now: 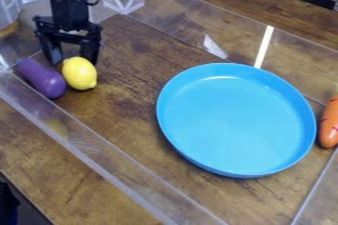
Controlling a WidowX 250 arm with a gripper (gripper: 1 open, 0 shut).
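Note:
My black gripper reaches down from the upper left, just behind a yellow egg-shaped object and a purple eggplant-like object, which lie side by side at the left of the wooden surface. The fingers are open, with a clear gap between them.
A large blue plate fills the right middle. An orange carrot-like object lies at the right edge. Clear plastic edges run along the sides; the wood in the lower middle and upper middle is bare.

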